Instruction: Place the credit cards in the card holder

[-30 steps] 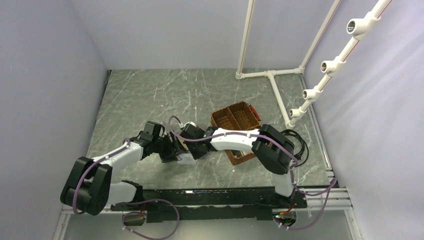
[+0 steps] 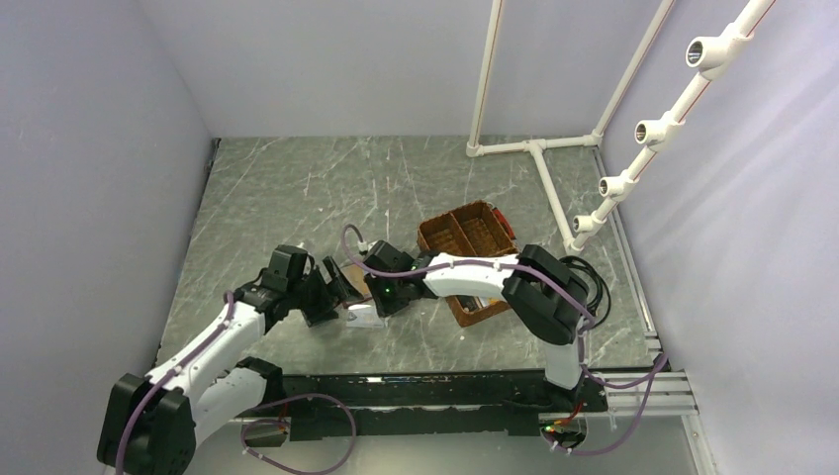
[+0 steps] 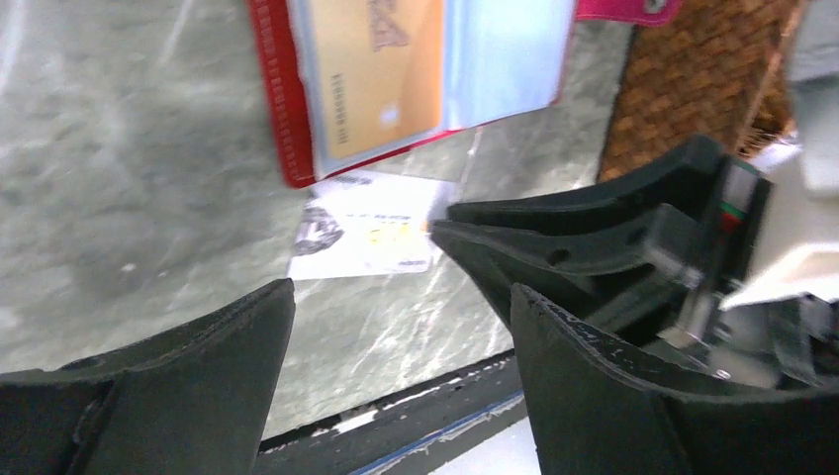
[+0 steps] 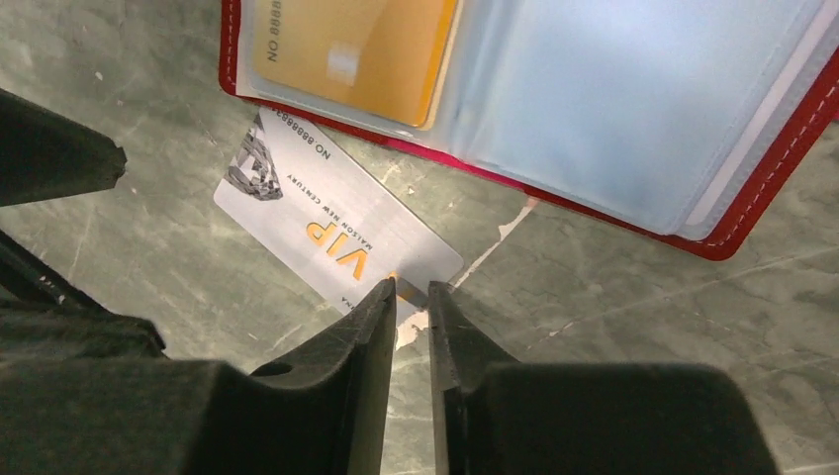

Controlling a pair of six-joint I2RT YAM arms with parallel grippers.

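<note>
A white VIP card (image 4: 341, 213) lies on the table, one corner against or just under the lower edge of the open red card holder (image 4: 734, 213). Behind the holder's left clear sleeve is a gold card (image 4: 351, 54); its right sleeve (image 4: 633, 109) looks empty. At the white card's near right corner is my right gripper, its fingertips a narrow gap apart; whether the corner is between them is unclear. My left gripper stands wide open, with nothing held. In the top view, both grippers (image 2: 341, 287) (image 2: 381, 297) partly cover the holder and card.
A brown woven basket (image 2: 450, 237) with compartments stands to the right, partly under my right forearm. Black cable (image 2: 594, 287) is coiled at the right edge. The back left of the table is clear.
My left gripper has drawn back to the left, away from the white card. My right gripper has shifted a little to the right and stays close to the card.
</note>
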